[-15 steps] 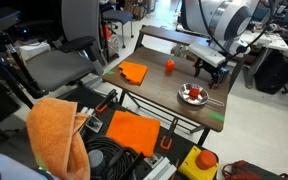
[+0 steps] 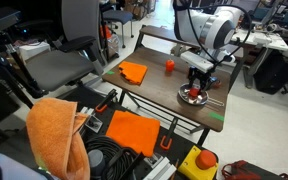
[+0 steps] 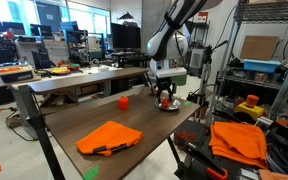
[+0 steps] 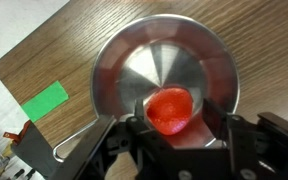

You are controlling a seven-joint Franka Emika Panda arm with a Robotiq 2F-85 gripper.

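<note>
A round red object [image 4: 171, 110] sits in a shiny metal pan [image 4: 109, 72] on the wooden table. In exterior view 1, the pan [image 2: 185, 98] is near the table's right front part, the red object [image 2: 195, 91] inside it. My gripper is lowered over the pan, one finger on each side of the red object. A narrow gap seems to show between fingers and object, so the fingers look part open; contact is hard to judge. The arm hides part of the pan in exterior view 2, where the red object [image 3: 164, 100] shows below the gripper.
An orange-red round object [image 2: 170, 65] stands farther back on the table. An orange cloth [image 3: 112, 136] lies at the other end. The pan's wire handle [image 4: 74, 138] sticks out to the side, near green tape [image 4: 46, 101]. Bare tabletop lies between cloth and pan.
Over the last second my arm has come down and forward from above the far side of the table to the pan. Pan and red object seem to stay in place.
</note>
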